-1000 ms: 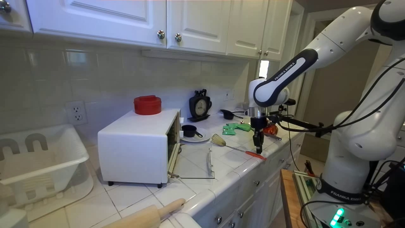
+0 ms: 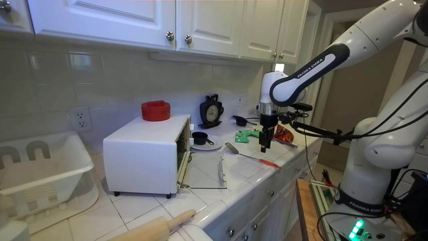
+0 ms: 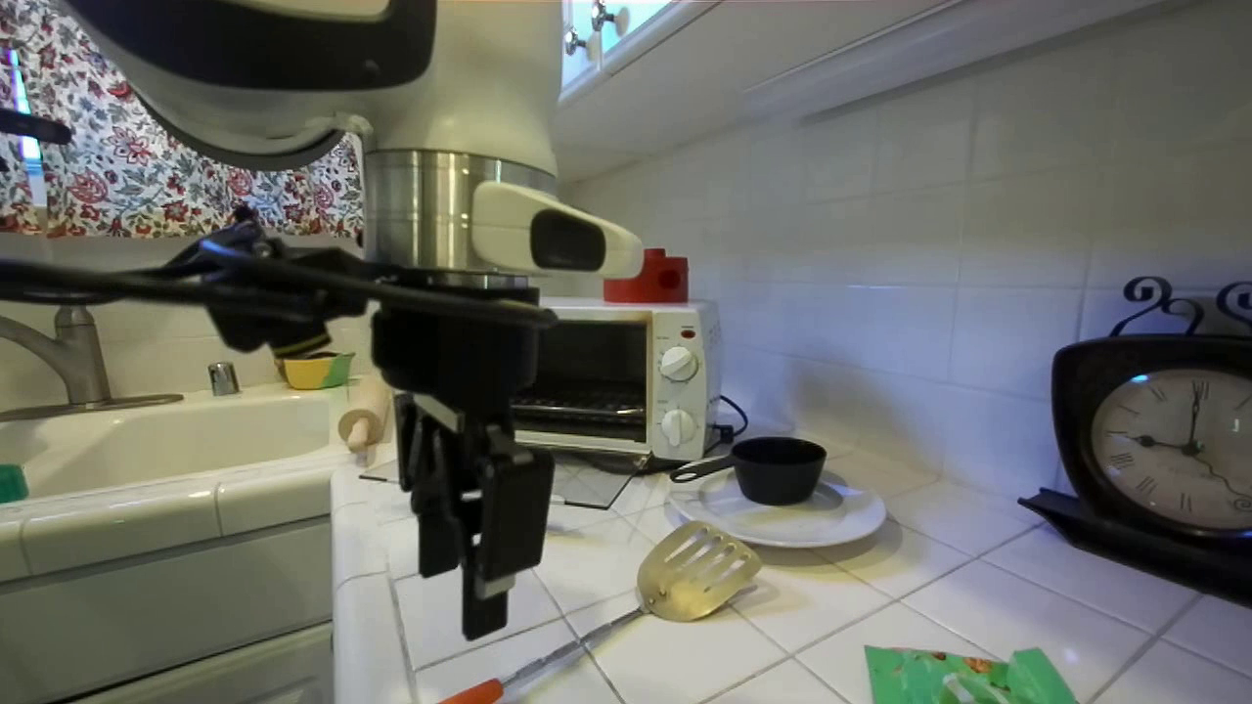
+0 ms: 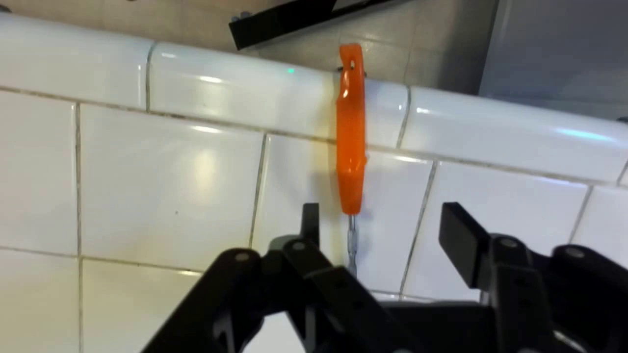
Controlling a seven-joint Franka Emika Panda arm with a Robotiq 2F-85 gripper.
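Observation:
A slotted spatula (image 3: pixel 694 575) lies on the white tile counter, its head toward the plate. In the wrist view its orange handle (image 4: pixel 351 135) crosses the counter's rounded front edge, the tip sticking out past it. Above the counter, clear of the spatula, hangs my gripper. Its fingers (image 4: pixel 462 241) are spread apart with nothing held between them. From above, the thin metal shaft (image 4: pixel 353 241) shows in the gap, nearer the left finger. The rest of the shaft and the head are hidden behind the gripper there.
A white toaster oven (image 2: pixel 140 154) stands with its door (image 2: pixel 204 172) lowered, a red container (image 2: pixel 155 111) on top. Close by, a black pan (image 3: pixel 778 469) rests on a white plate (image 3: pixel 863 522). A black clock (image 2: pixel 211 112), green packets (image 2: pixel 242 136) and a rolling pin (image 2: pixel 160 229) are also on the counter.
My gripper has risen from beside the orange handle and shifted left in exterior view 1. The spatula's head has turned and now looks flatter; its handle stays in nearly the same place.

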